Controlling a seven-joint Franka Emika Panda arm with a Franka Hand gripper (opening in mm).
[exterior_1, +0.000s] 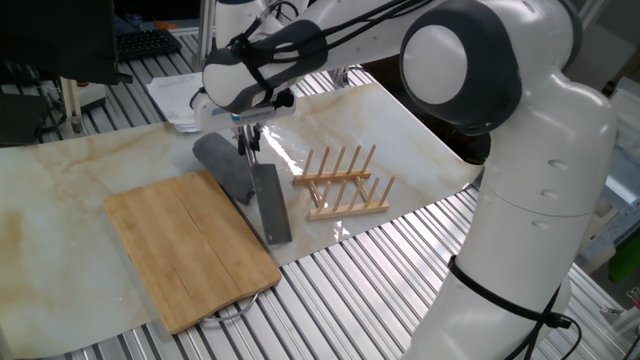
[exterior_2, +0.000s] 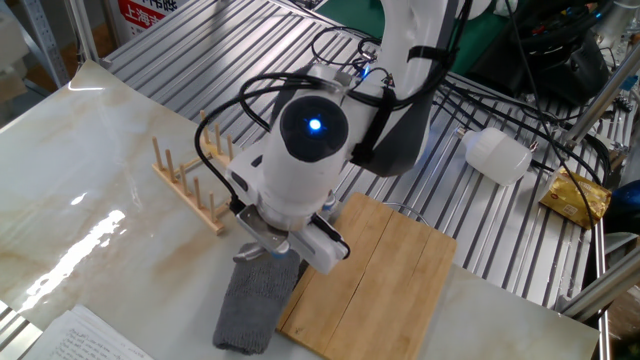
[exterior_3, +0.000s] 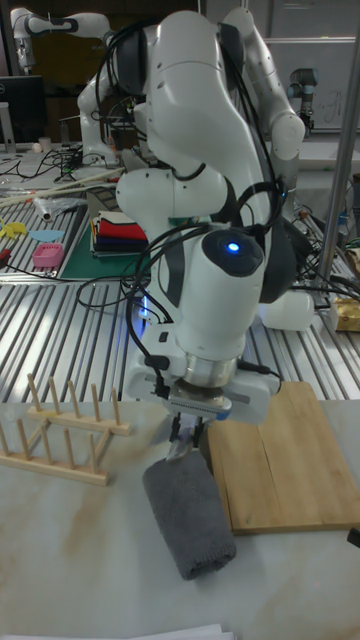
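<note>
A knife with a broad grey blade (exterior_1: 270, 205) slants down beside a rolled grey towel (exterior_3: 190, 515). The silver handle end shows by the towel's near-robot end, under my gripper (exterior_1: 249, 136). Two dark fingers stand a little apart around the top of the handle in exterior view 1. Whether they press on it or stand clear, I cannot tell. In exterior view 2 the hand hides the fingers, and the blade is out of sight in exterior view 3. A wooden cutting board (exterior_1: 190, 245) lies flat alongside the towel.
A wooden peg rack (exterior_1: 345, 190) stands on the marbled sheet, on the knife's other side from the board. Papers (exterior_2: 80, 335) lie at the sheet's edge. The sheet (exterior_2: 75, 190) has bare room beyond the rack.
</note>
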